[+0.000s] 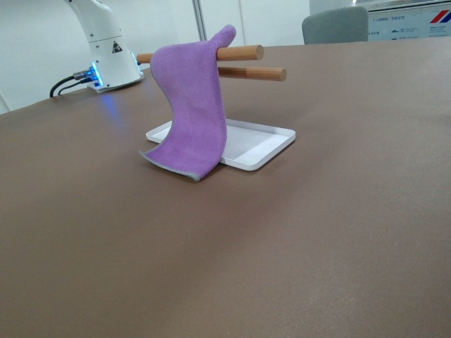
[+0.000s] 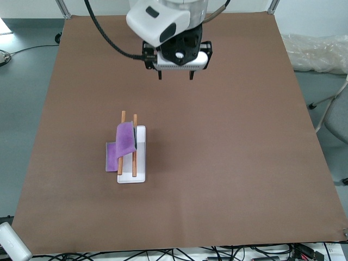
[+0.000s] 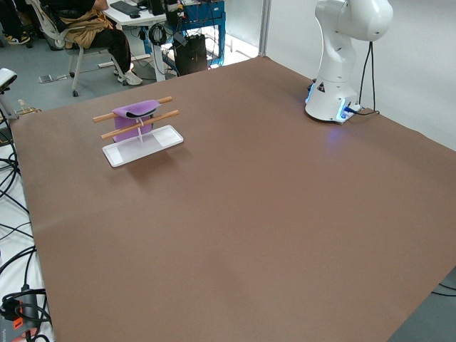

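Observation:
A purple cloth [image 2: 125, 138] hangs over a rack of two wooden rods [image 2: 134, 165] standing on a white tray [image 2: 140, 174], left of the table's middle in the left view; in the top view the cloth [image 1: 187, 113] drapes down past the tray's near side. My gripper [image 2: 175, 75] is high at the table's far end in the left view, well away from the rack, its two black fingers spread apart with nothing visible between them.
The brown table [image 2: 228, 152] is otherwise clear. Cables run along its edge. A grey chair [image 2: 337, 111] and plastic wrap [image 2: 318, 53] are beside it. A person sits beyond the table in the right view.

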